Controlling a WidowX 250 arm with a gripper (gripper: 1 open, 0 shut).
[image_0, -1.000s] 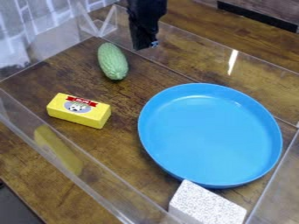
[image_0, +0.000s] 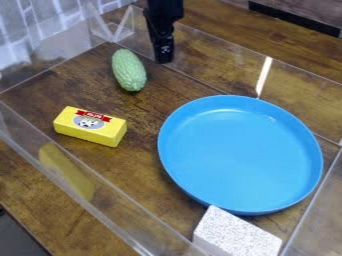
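My black gripper (image_0: 163, 50) hangs at the top centre of the camera view, open, above and to the right of a pale green cucumber-like vegetable (image_0: 128, 71). A yellow box with a red label and a cartoon face (image_0: 102, 125) lies at the left middle. A large blue plate (image_0: 239, 153) fills the right side of the wooden surface.
Clear plastic walls surround the work area. A white speckled block (image_0: 237, 232) sits at the bottom edge below the plate. Bare wood (image_0: 160, 95) lies between the vegetable and the plate.
My gripper has shifted slightly over the last second at the top centre, moving a little left from where it was. The objects lie in the same places.
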